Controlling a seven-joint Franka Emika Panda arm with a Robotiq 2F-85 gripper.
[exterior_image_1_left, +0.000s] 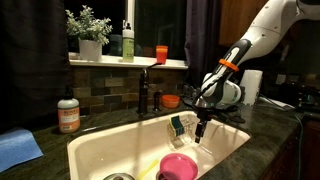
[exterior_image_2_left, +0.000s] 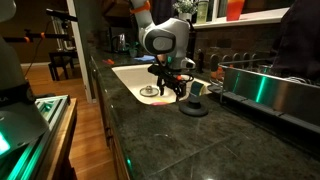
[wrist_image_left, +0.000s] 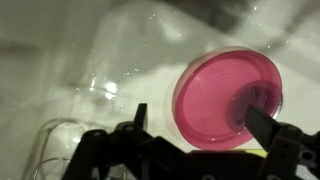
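Note:
A pink round dish (exterior_image_1_left: 178, 167) lies in the white sink (exterior_image_1_left: 118, 148); the wrist view shows this pink dish (wrist_image_left: 222, 95) from above, with a dark round shadow or drain-like patch across its lower right. My gripper (exterior_image_1_left: 203, 128) hangs over the sink's right side, fingers pointing down. In the wrist view its dark fingers (wrist_image_left: 141, 116) stand wide apart, so the gripper is open with nothing between. A wire caddy with a dark green sponge (exterior_image_1_left: 178, 126) sits at the sink's back, left of the gripper.
A yellow item (exterior_image_1_left: 150, 168) lies beside the dish. The black faucet (exterior_image_1_left: 143, 92) rises behind the sink, with an orange bowl (exterior_image_1_left: 171, 101) to its right. A soap bottle (exterior_image_1_left: 68, 112) and blue cloth (exterior_image_1_left: 17, 148) occupy the left counter. A dish rack (exterior_image_2_left: 255, 88) stands along the wall.

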